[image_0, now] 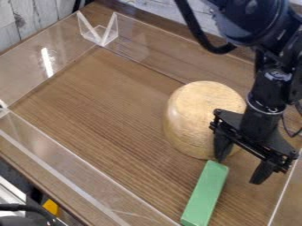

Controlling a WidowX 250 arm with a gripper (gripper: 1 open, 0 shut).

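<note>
My gripper [245, 152] is open, its black fingers low at the right, over the lower right edge of a pale round wooden object [200, 112]. Below it a green bar [207, 194] lies on the wooden surface, its top end close to the left finger. The gripper hides part of the round object.
The wooden tray floor [101, 124] is clear on the left and middle. A clear plastic wall runs along the lower left and the left side. A clear folded piece [97, 33] stands at the back left. A pale edge runs at the lower right.
</note>
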